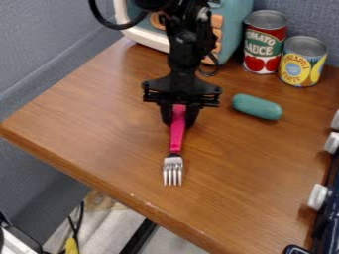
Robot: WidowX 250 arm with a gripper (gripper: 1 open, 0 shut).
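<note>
A pink-handled fork [175, 144] lies on the wooden table, tines toward the near edge. My black gripper [180, 113] is lowered over the far end of its handle, with the fingers on either side of it. Whether they are closed on the handle is hard to tell in this view.
A teal cylinder [257, 106] lies to the right. Two cans, red [264, 42] and yellow [302, 62], stand at the back beside a teal-and-white appliance [228, 20]. A dark device with white knobs [319, 208] lines the right edge. The table [79, 119] is clear on the left.
</note>
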